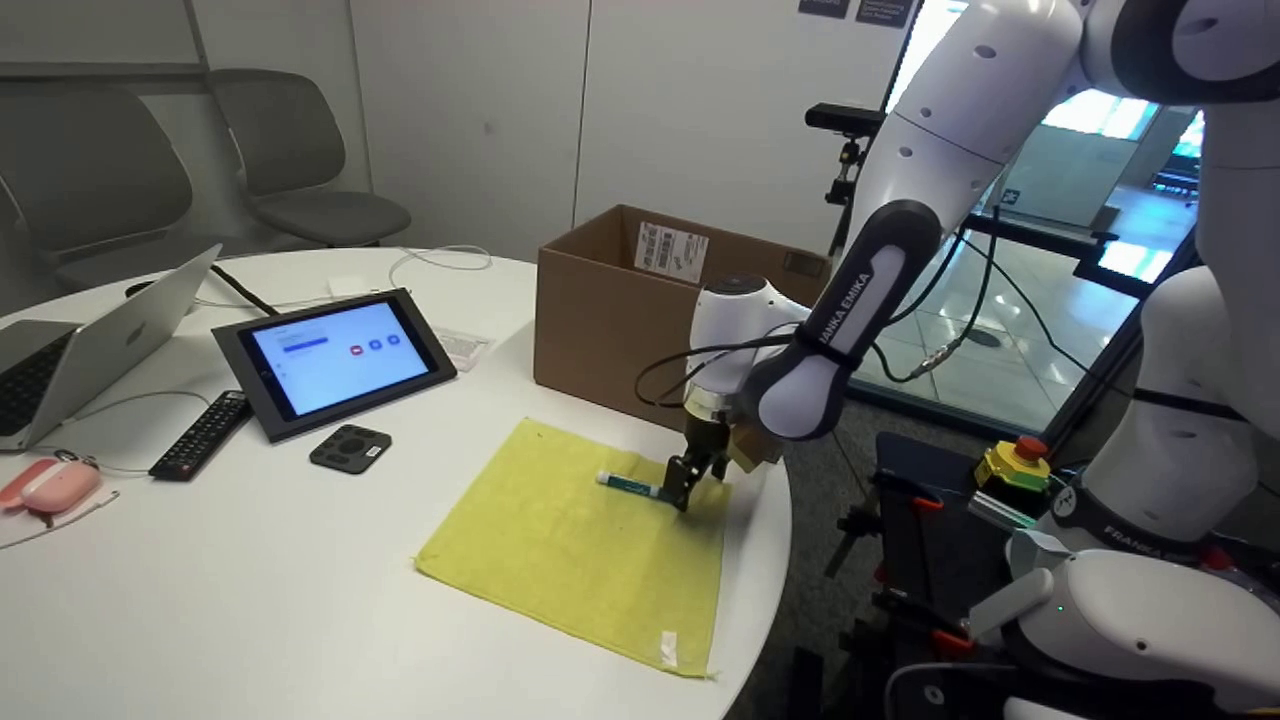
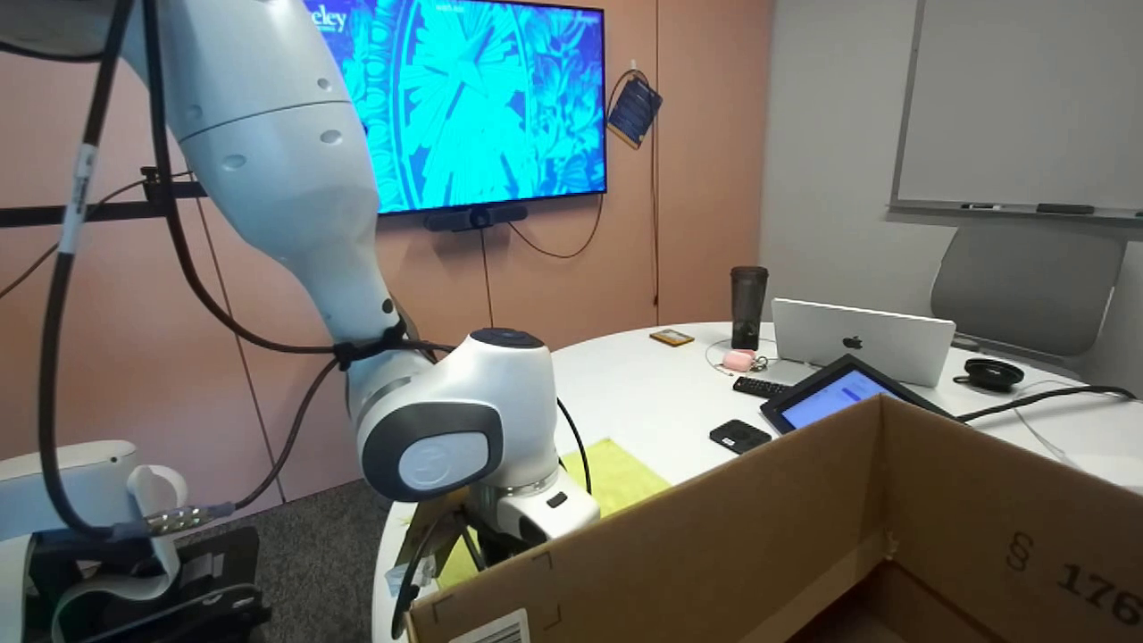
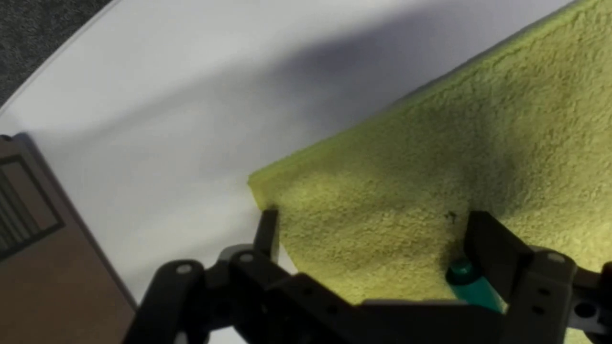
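On the yellow cloth (image 1: pixel 564 540) lies a white and teal marker (image 1: pixel 630 485); the gripper partly covers its near end in exterior view 1. My gripper is open and low over the cloth's corner, its fingers spread wide with cloth, table and the marker's teal end visible in the gap. In the wrist view the marker's teal end (image 3: pixel 479 292) shows beside and partly under the right finger (image 3: pixel 496 252), not centred between the two. Whether finger and marker touch, I cannot tell. Exterior view 2 hides the fingers and the marker behind the box wall.
An open cardboard box (image 1: pixel 600 324) stands close behind the gripper. A tablet on a stand (image 1: pixel 342 360), a black puck-like device (image 1: pixel 350 449), a remote (image 1: pixel 202 434) and a laptop (image 1: pixel 108 348) occupy the left. The table's front (image 1: pixel 300 624) is clear.
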